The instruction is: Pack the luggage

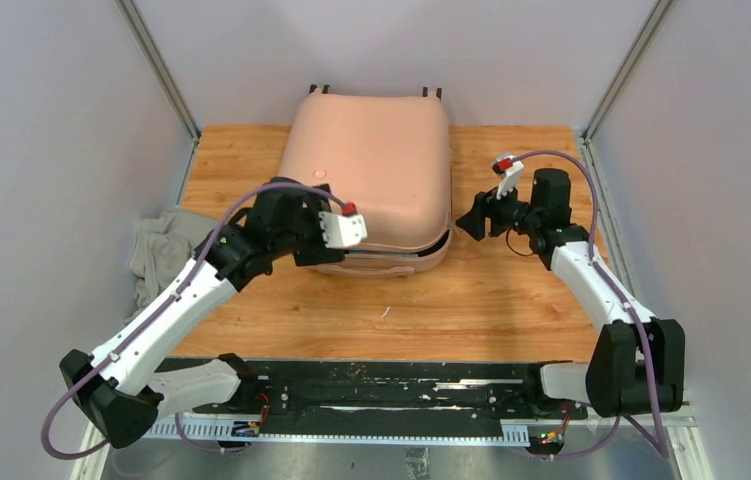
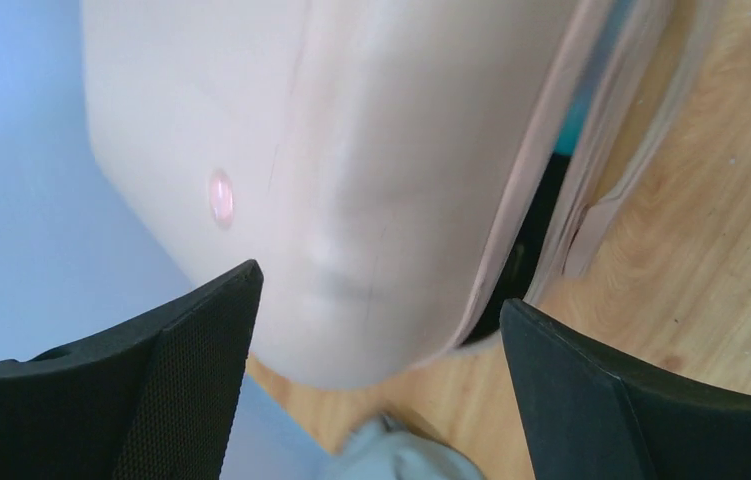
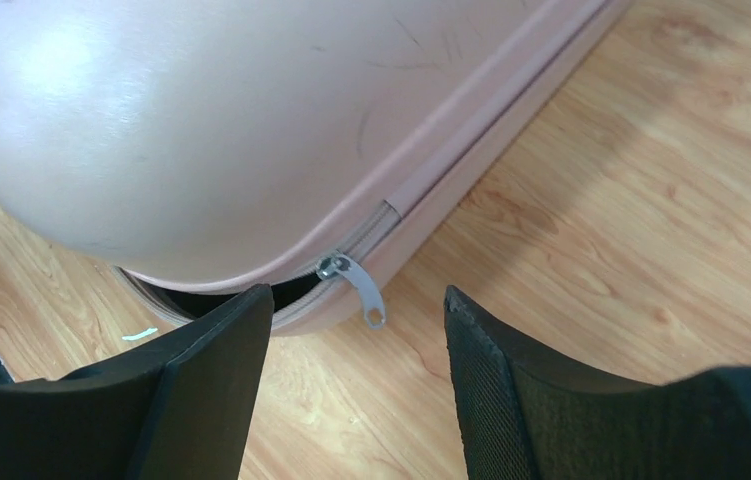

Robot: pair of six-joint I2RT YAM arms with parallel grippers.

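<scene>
A pink hard suitcase (image 1: 376, 160) lies on the wooden table with its lid down, a dark gap showing along the front seam. My left gripper is open over the front-left corner, nothing between its fingers; the left wrist view is blurred. My right gripper stands open just off the front-right corner. Between and beyond its fingers, a metal zipper pull (image 3: 369, 305) hangs from the slider on a short stretch of visible zipper (image 3: 376, 225).
A grey cloth (image 1: 159, 250) lies at the table's left edge. The table's front strip (image 1: 421, 320) is clear apart from a small white scrap, and there is free wood to the suitcase's right (image 1: 501, 140).
</scene>
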